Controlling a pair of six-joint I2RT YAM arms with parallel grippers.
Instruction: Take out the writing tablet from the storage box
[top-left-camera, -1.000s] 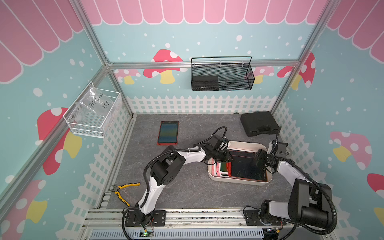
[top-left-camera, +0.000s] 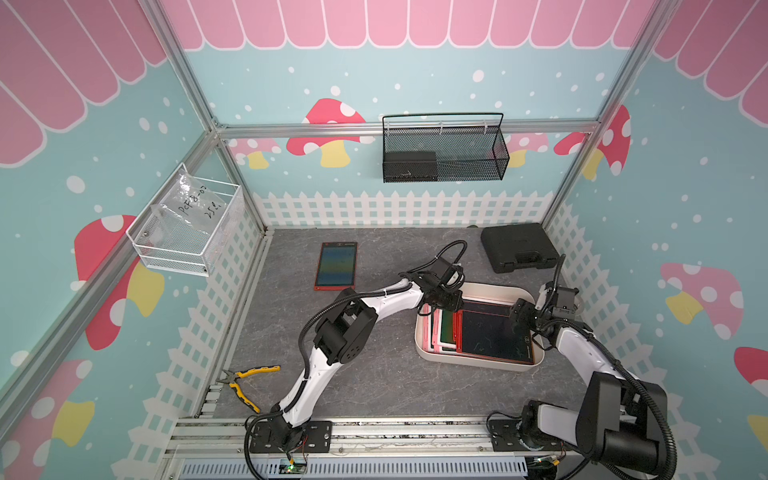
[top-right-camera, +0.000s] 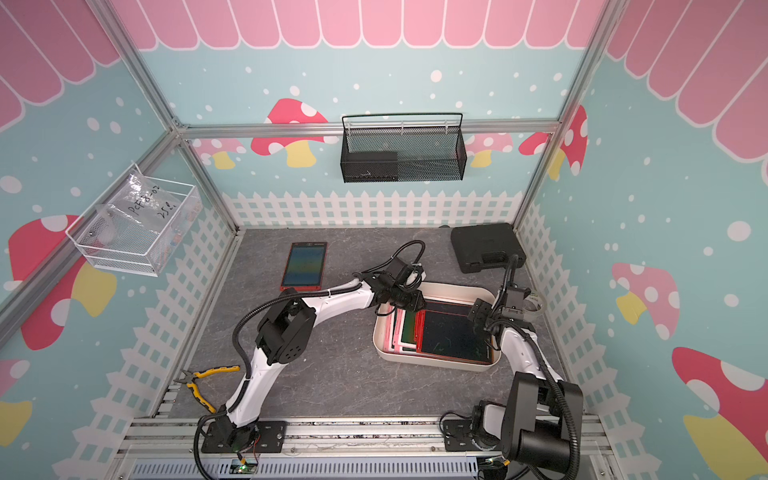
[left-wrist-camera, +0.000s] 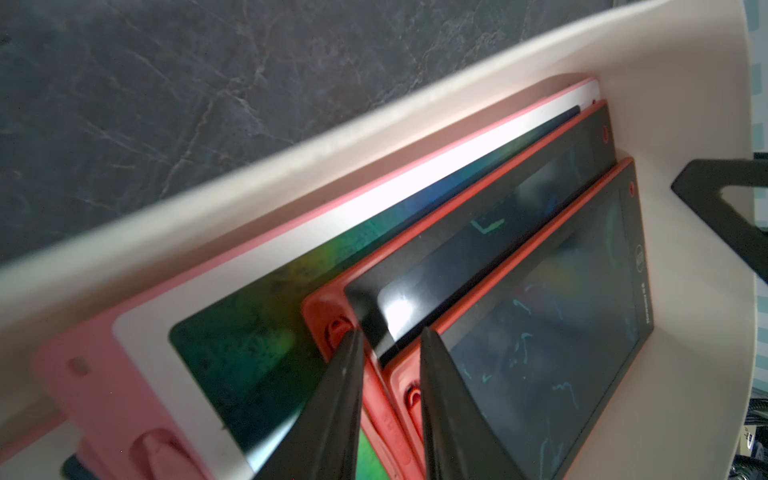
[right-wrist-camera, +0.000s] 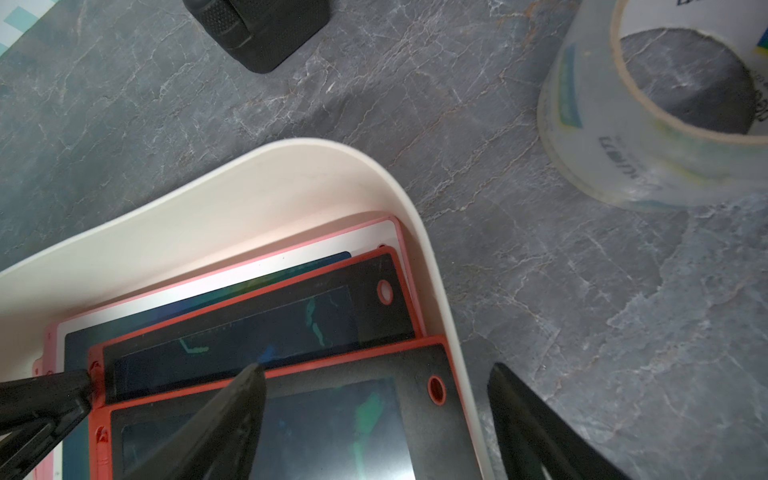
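Note:
The cream storage box (top-left-camera: 480, 361) holds a stack of writing tablets. On top lies a red-edged black tablet (left-wrist-camera: 552, 320), partly over a second red-edged tablet (left-wrist-camera: 488, 224). A pink-framed tablet (left-wrist-camera: 160, 336) is further under. My left gripper is partly open over the red ends of the two black tablets, with a small gap between its fingertips; contact cannot be told. At the opposite end, my right gripper is open, one finger over the top tablet and the other outside the box wall. Another red-edged tablet (top-left-camera: 336, 265) lies on the table at the back left.
A roll of clear tape (right-wrist-camera: 584, 152) stands right of the box, and a black case (top-left-camera: 520, 248) lies behind it. Yellow-handled pliers (top-left-camera: 248, 382) rest at the front left. The table left of the box is mostly clear.
My left gripper has shifted toward the back and slightly right over the box. The right arm has moved only slightly. The box and tablets look unmoved.

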